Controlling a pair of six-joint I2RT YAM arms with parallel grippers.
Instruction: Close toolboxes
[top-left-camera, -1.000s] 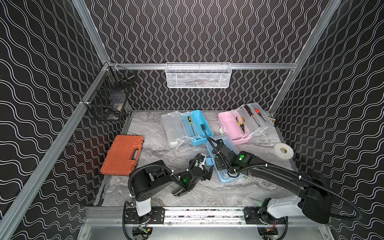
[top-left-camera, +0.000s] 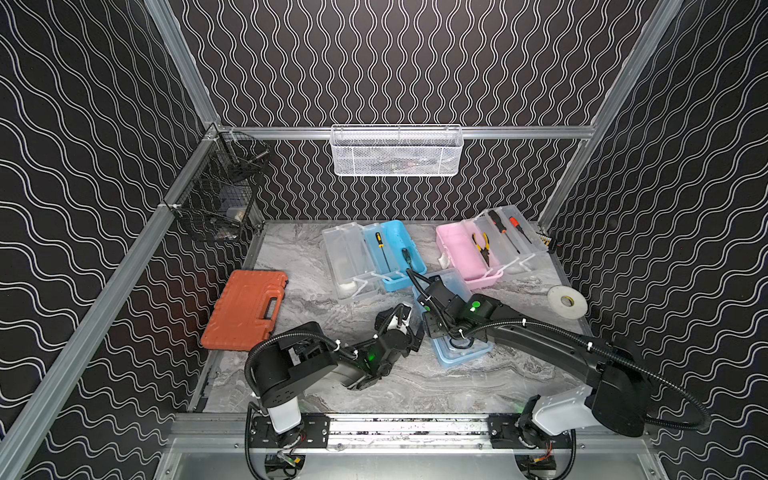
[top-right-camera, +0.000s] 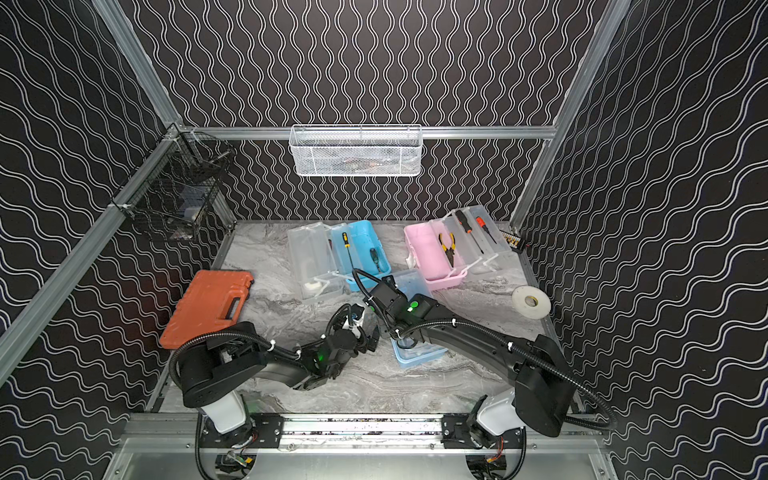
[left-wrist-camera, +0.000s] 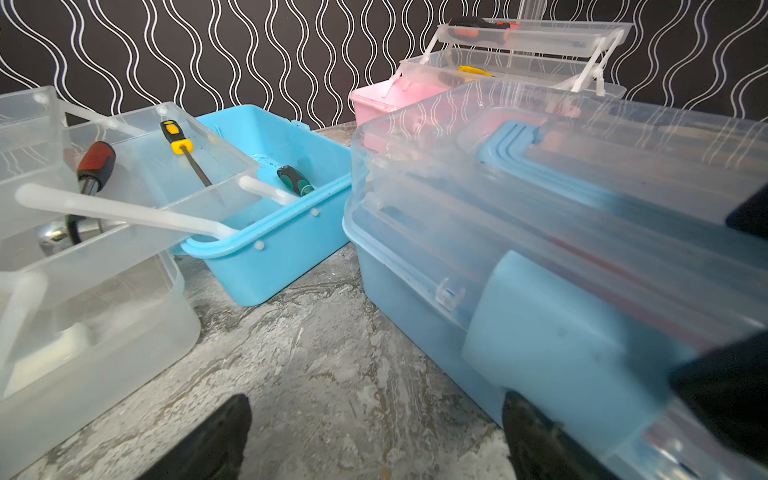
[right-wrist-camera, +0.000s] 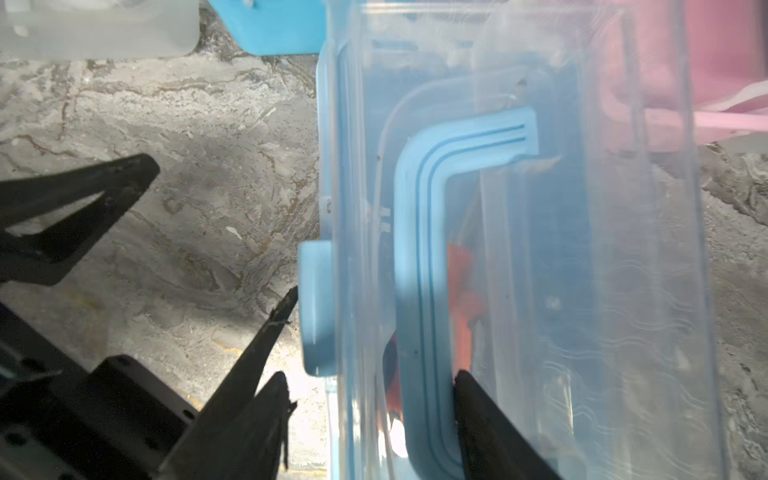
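The front blue toolbox has its clear lid down, its blue latch and handle visible. My right gripper hangs over it, part open, fingertips straddling the lid's front edge near the handle. My left gripper stands open low beside the latch side. Behind, the second blue toolbox is open, with screwdrivers and clear trays. The pink toolbox is open at back right, with pliers and screwdrivers in view. An orange case lies closed at left.
A white tape roll lies at the right. A white mesh basket and black baskets hang on the walls. Bare table shows at the front and between the orange case and blue boxes.
My right arm has shifted slightly left over the front toolbox. My left arm has moved only a little.
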